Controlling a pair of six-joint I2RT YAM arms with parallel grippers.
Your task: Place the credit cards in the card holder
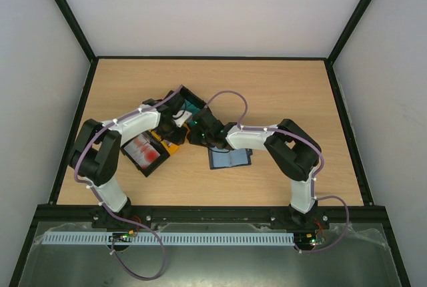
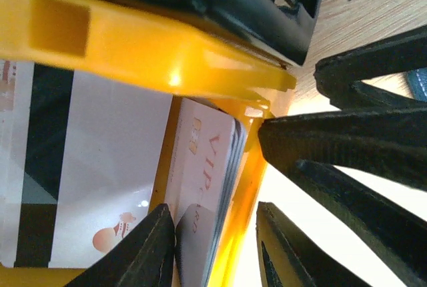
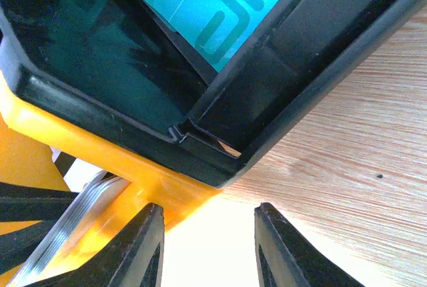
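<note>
In the left wrist view white cards marked VIP (image 2: 207, 167) lie stacked along the side of a yellow tray (image 2: 100, 33), beside other white cards (image 2: 100, 160). My left gripper is over the VIP stack, its dark fingertips either side of the stack's lower end; how tightly is unclear. My right gripper stands open at the corner of the yellow tray, under a black tray edge (image 3: 220, 160). Its black fingers also show at the right of the left wrist view.
Black trays with teal cards (image 3: 220, 7) adjoin the yellow one. A blue-grey pad (image 1: 230, 159) lies below the right arm. The back and right of the table are clear.
</note>
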